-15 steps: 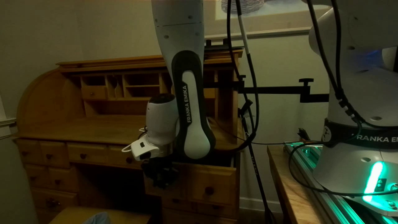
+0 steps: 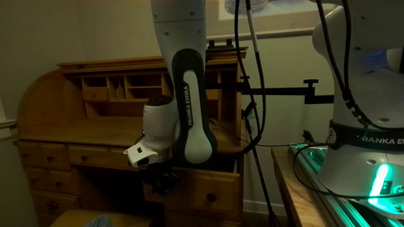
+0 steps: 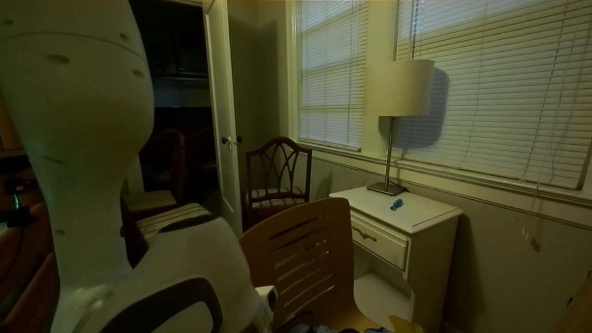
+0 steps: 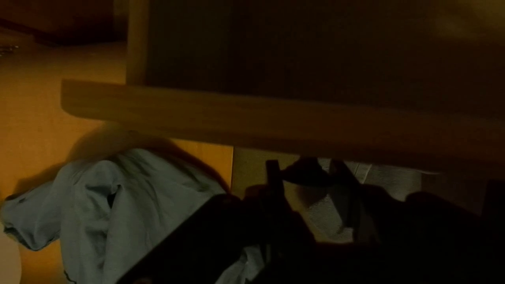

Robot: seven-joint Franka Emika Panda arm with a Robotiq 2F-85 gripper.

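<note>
The desk's wide lower drawer [image 2: 223, 189] is pulled part way out. Its right knob [image 2: 211, 197] is in plain sight. At the left part of the drawer front is my gripper [image 2: 163, 183], dark and hard to make out in exterior view 1. From the wrist view, the drawer's top edge [image 4: 199, 106] crosses above my gripper, with the dark drawer inside beyond it. A dark knob [image 4: 307, 171] shows between the fingers, which appear shut on it. Heavy shadow hides the exact contact.
Grey-blue cloth [image 4: 137, 194] lies on a wooden chair seat [image 2: 72, 219] below and in front of the drawer. The desktop [image 2: 94, 128] is largely clear. Black cables [image 2: 261, 94] hang beside the arm. A white side table [image 3: 427, 210] with a lamp stands by the window.
My gripper and wrist have moved slightly left and down in exterior view 1. The drawer front has shifted the same way, a little further out.
</note>
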